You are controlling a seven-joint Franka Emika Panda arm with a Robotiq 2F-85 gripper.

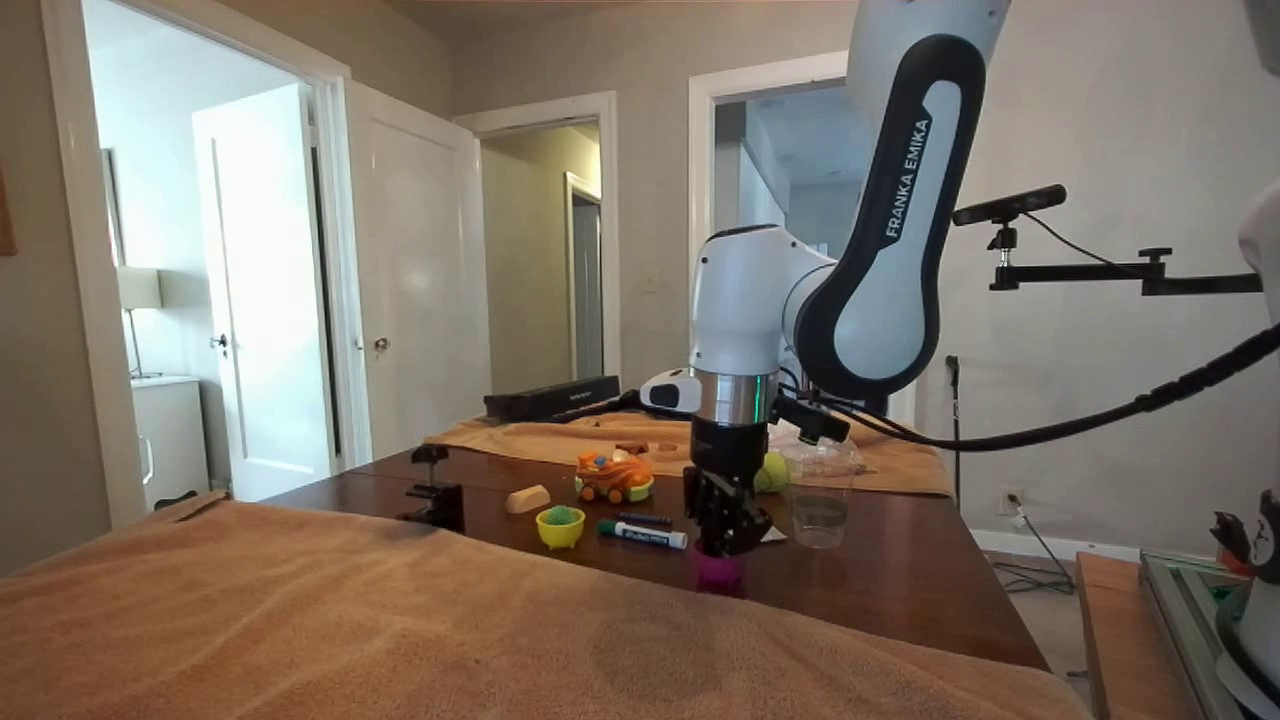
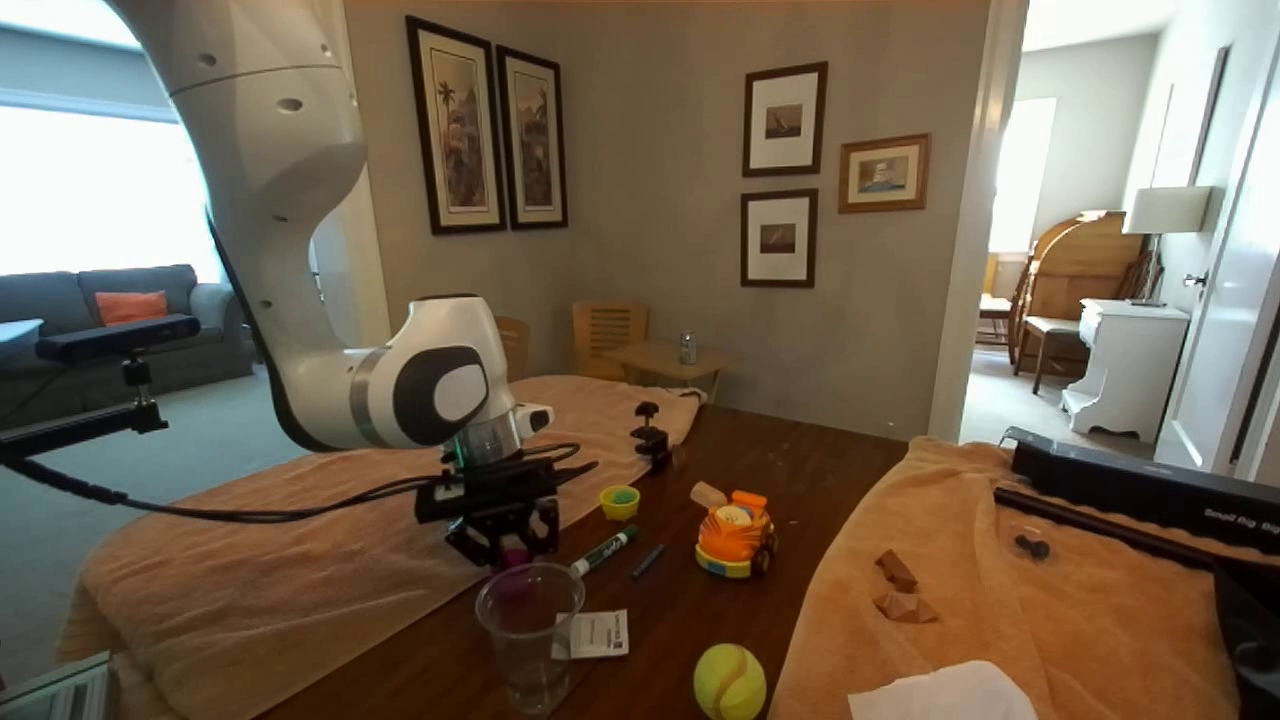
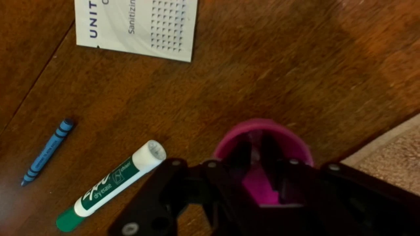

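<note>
The small magenta cup (image 3: 264, 125) stands upright on the dark wooden table, close to the towel's edge. My gripper is over it, pointing down, with its dark fingertips (image 3: 241, 154) inside the rim as the wrist view shows them. The fingers are part open, and a narrow strip of the cup's pink inside shows between them. Nothing clearly held is visible there, though the inside is dim. From exterior view 1, the gripper (image 1: 729, 546) hides the top of the cup (image 1: 720, 571). In exterior view 2 the cup is seen partly through a clear plastic cup (image 2: 528, 654).
A green-capped marker (image 3: 114, 183), a blue crayon (image 3: 47, 152) and a white sachet (image 3: 136, 31) lie nearby. Further off are a yellow cup (image 2: 619, 504) with something green inside, an orange toy vehicle (image 2: 734, 536) and a tennis ball (image 2: 729, 682). A black clamp (image 1: 435, 492) stands on the table near the towel's edge.
</note>
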